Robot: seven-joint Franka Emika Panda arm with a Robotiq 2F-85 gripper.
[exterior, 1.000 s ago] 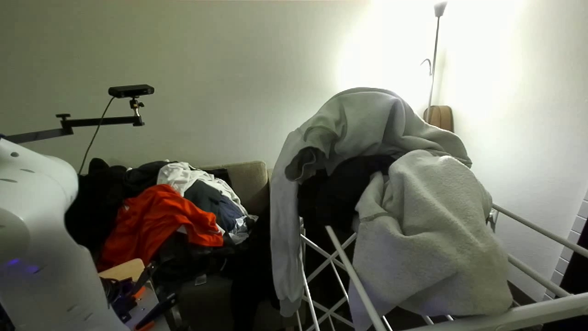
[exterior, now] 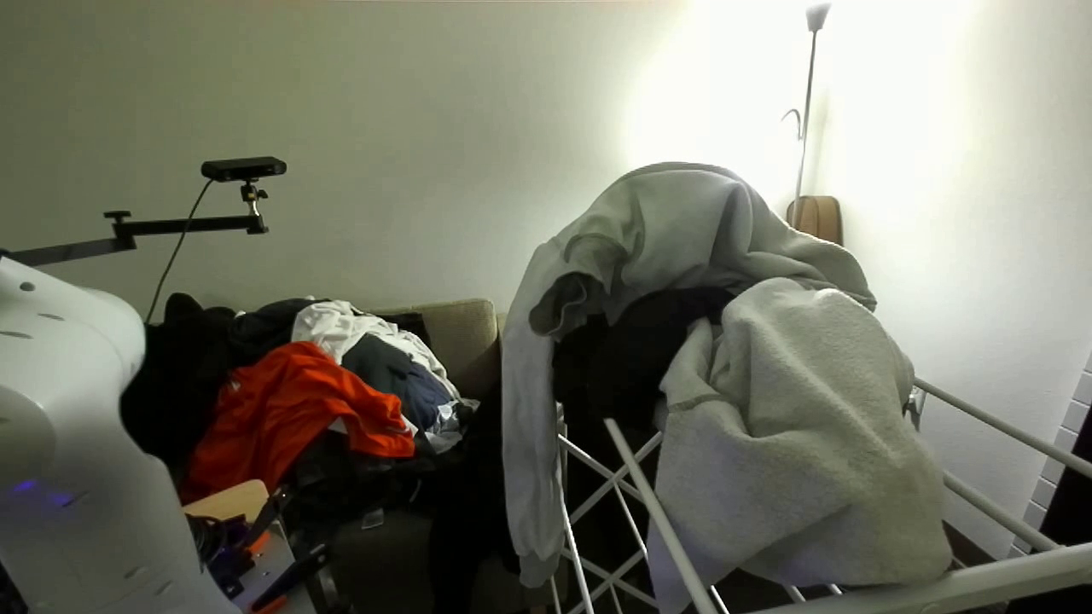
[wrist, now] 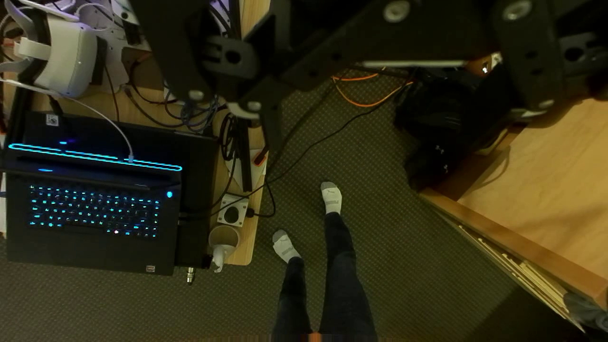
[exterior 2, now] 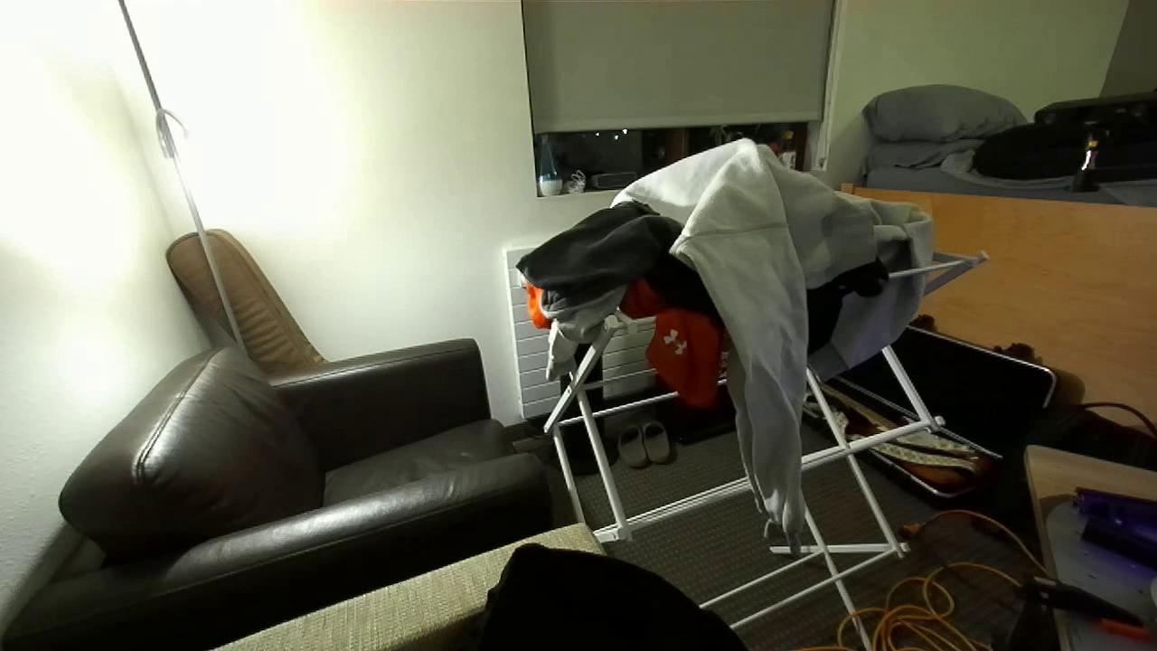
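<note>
Across the top of the wrist view spans my dark gripper, its fingers far apart, so it is open. Only the floor and dark items well below show in the gap. In exterior view 1 the white arm (exterior: 77, 440) fills the left edge, and the gripper itself is out of that frame. A grey fleece-lined garment (exterior: 809, 430) drapes over the white drying rack (exterior: 665, 522), one sleeve hanging down. Exterior view 2 shows this grey garment (exterior 2: 748, 239) beside dark and red clothes (exterior 2: 685, 356) on the rack.
Clothes, including a red garment (exterior: 297, 409), are heaped on the sofa. Below the wrist camera are a lit laptop (wrist: 91, 211), a mug (wrist: 223, 238), a person's legs (wrist: 345, 273) and an orange cable (wrist: 365, 103). A dark armchair (exterior 2: 412, 467) stands left of the rack.
</note>
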